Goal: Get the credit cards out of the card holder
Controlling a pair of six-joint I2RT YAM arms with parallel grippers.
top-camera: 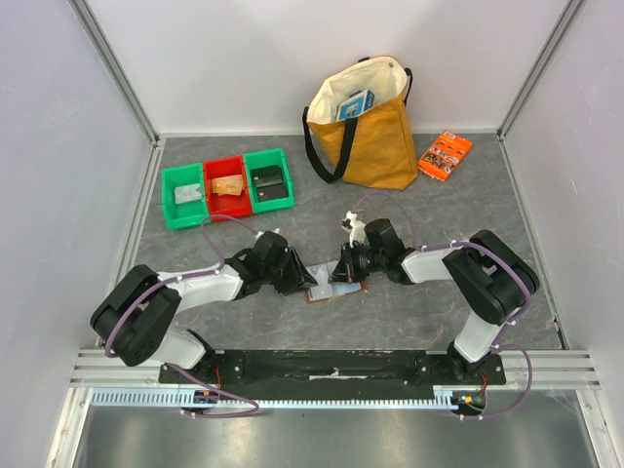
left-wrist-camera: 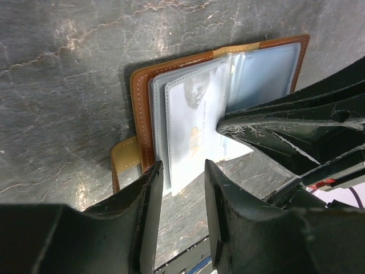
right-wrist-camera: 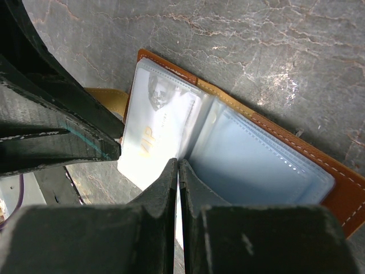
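Observation:
The brown card holder (top-camera: 363, 286) lies spread on the grey table between both arms. Clear sleeves fill it; a white card (left-wrist-camera: 191, 108) with faint yellow print shows through one of them, and a pale blue sleeve (right-wrist-camera: 268, 154) takes up the other half. My left gripper is part open, its fingertips either side of the near end of the white card's sleeve; contact cannot be judged. At the fold between the halves, my right gripper is closed on the clear sleeve's edge, its tips hiding the exact grip.
Green and red bins (top-camera: 227, 207) stand at the back left, with small items inside. Behind the holder is a mustard tote bag (top-camera: 375, 146), with an orange packet (top-camera: 445, 156) to its right. Bare table surrounds the holder; both grippers are close together over it.

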